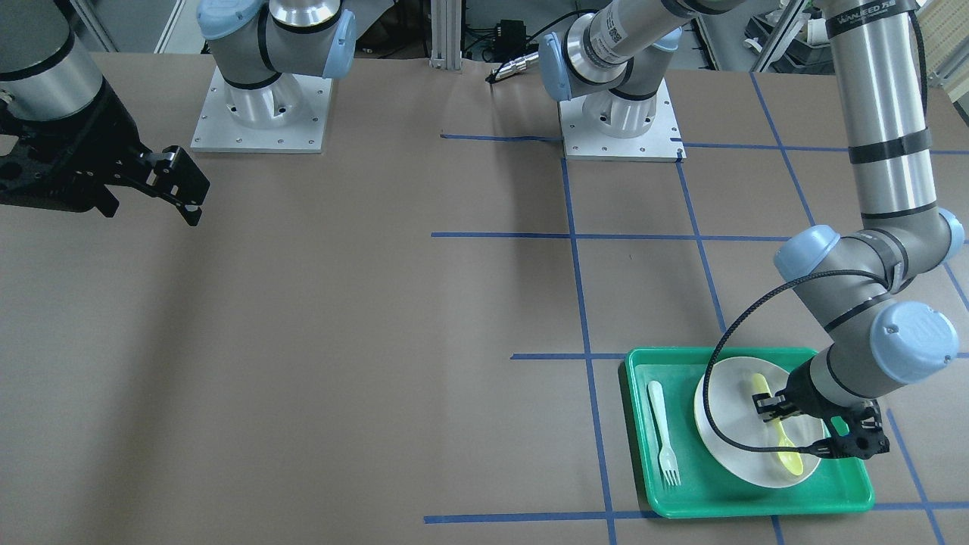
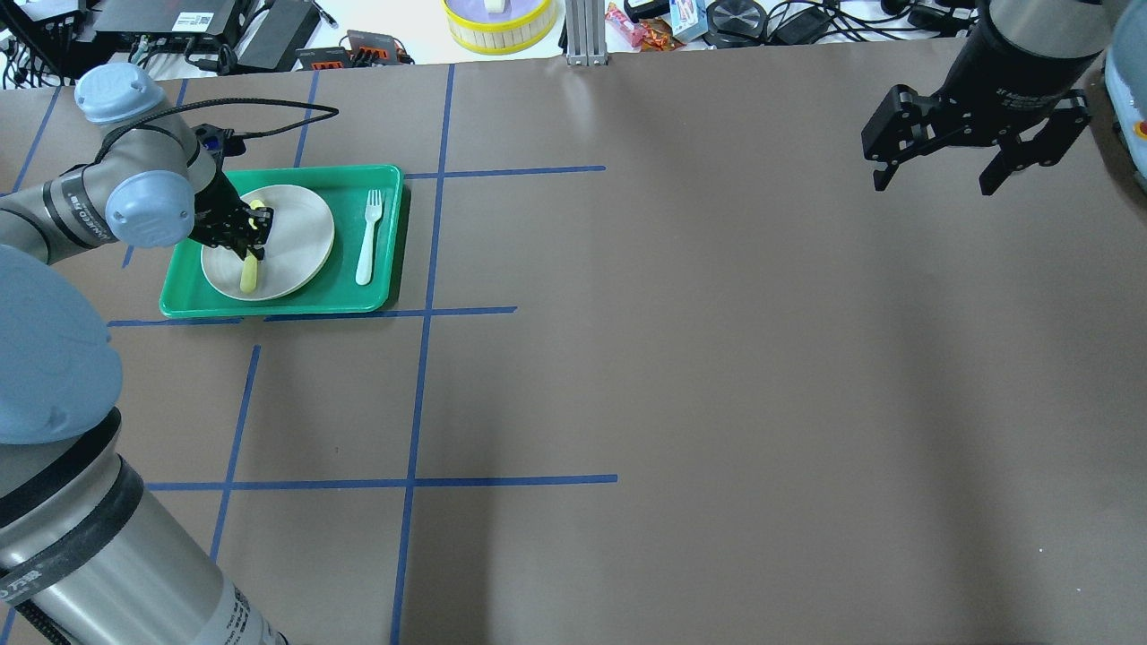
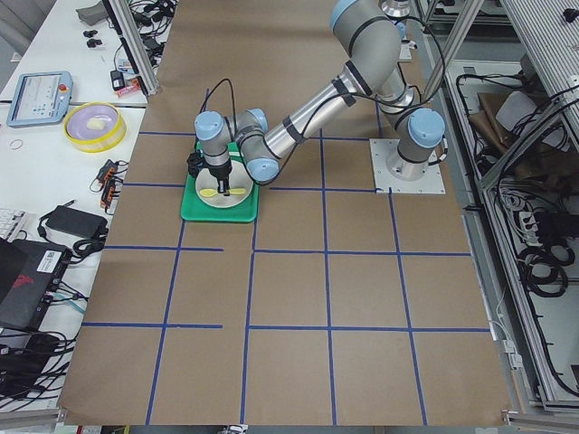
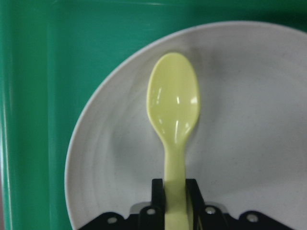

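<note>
A pale yellow spoon (image 4: 173, 98) lies on a white plate (image 4: 240, 124) inside a green tray (image 1: 690, 490), bowl end away from my gripper. My gripper is down at the plate with its fingertips on either side of the spoon's handle, which appears pinched between them in the left wrist view. In the front view the spoon (image 1: 788, 459) shows under the wrist. A white fork (image 2: 367, 236) lies in the tray beside the plate.
A second arm's black gripper (image 2: 973, 140) hangs at the far side, away from the tray. Most of the taped table (image 2: 731, 365) is clear. A cable loops from my wrist over the tray.
</note>
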